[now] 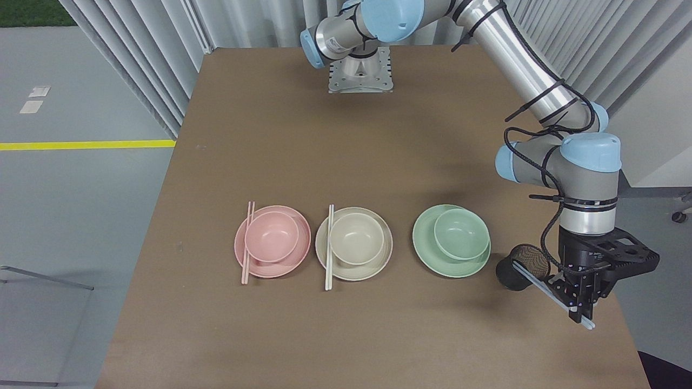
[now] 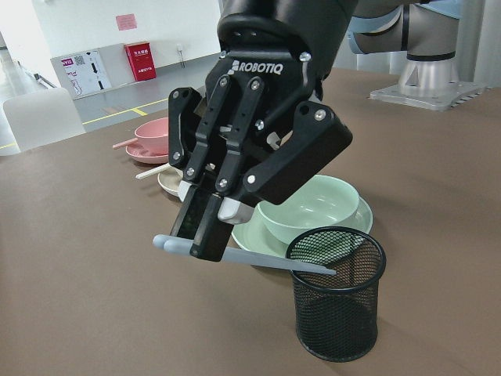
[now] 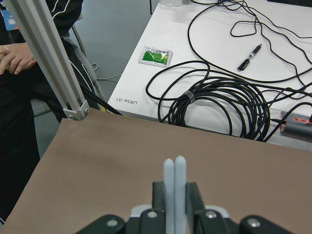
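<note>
My gripper is shut on a pair of pale blue-grey chopsticks, held near level, their thin ends over the rim of a black mesh holder. In the front view the holder stands right of a green plate with bowl. To its left sit a cream plate and bowl with chopsticks on the plate's left side, and a pink set with pink chopsticks. The wrist view shows the chopsticks upright in the picture between the fingers.
The brown table is clear behind and in front of the dishes. Past its edge in the wrist view are a white table with coiled black cables, a metal post and a seated person.
</note>
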